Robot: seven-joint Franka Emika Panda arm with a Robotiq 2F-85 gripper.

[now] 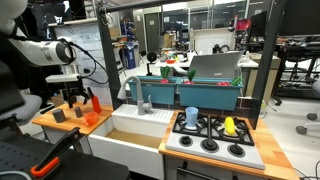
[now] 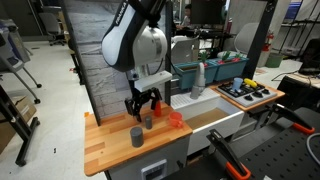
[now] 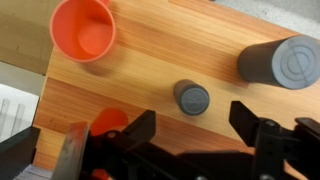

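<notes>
In the wrist view my gripper has its fingers apart, with a gap on both sides of a small dark grey cylinder (image 3: pixel 191 98). The cylinder stands upright on the wooden counter and appears slightly ahead of the fingertips. From the side, the gripper (image 2: pixel 146 108) points down just above the small grey cylinder (image 2: pixel 148 122). Nothing is visibly clasped.
A larger grey cylinder (image 3: pixel 284 62) stands to the upper right in the wrist view, an orange-red cup (image 3: pixel 82 28) to the upper left. Another red object (image 3: pixel 108 121) is partly hidden by the left finger. An open drawer (image 1: pixel 135 144) adjoins the counter.
</notes>
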